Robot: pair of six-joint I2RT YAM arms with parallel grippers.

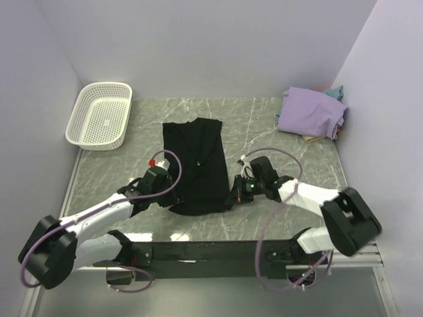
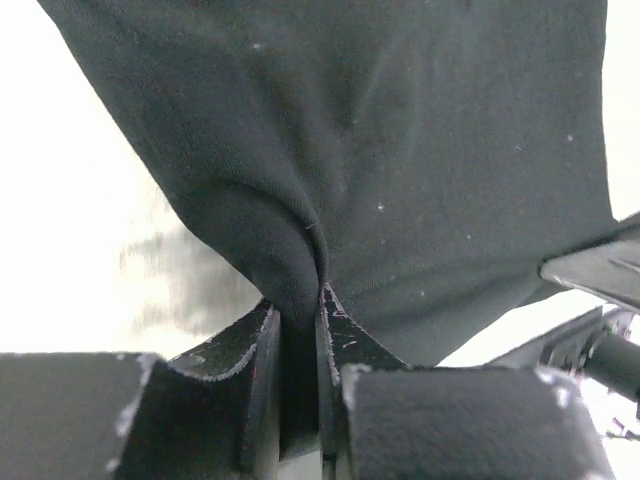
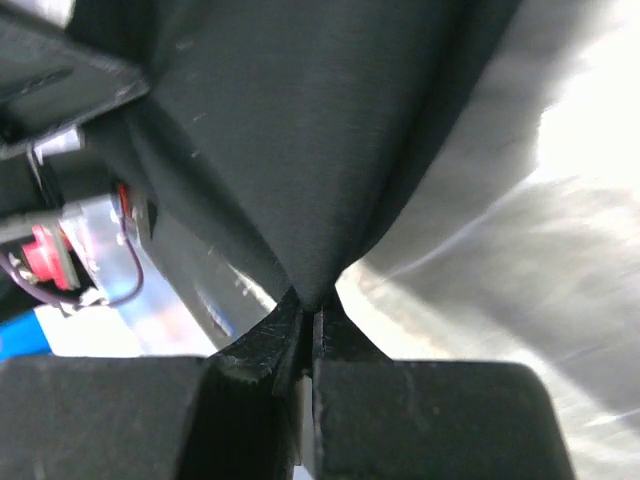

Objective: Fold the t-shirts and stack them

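Note:
A black t shirt [image 1: 197, 162] is laid out in a narrow folded strip on the marble table, its near edge held at both corners. At the near left corner my left gripper [image 1: 174, 197] has a gathered bunch of the cloth [image 2: 285, 250] squeezed between its fingers. My right gripper [image 1: 236, 195] is shut on the near right corner, where pinched fabric [image 3: 325, 225] runs into the fingertips. The cloth edge rises off the table between them. A finger of the other arm shows beside the cloth in each wrist view.
A stack of folded shirts with a purple one [image 1: 310, 113] on top is at the back right. An empty white basket [image 1: 99, 142] stands at the back left. Bare table [image 1: 258, 119] lies between shirt and stack.

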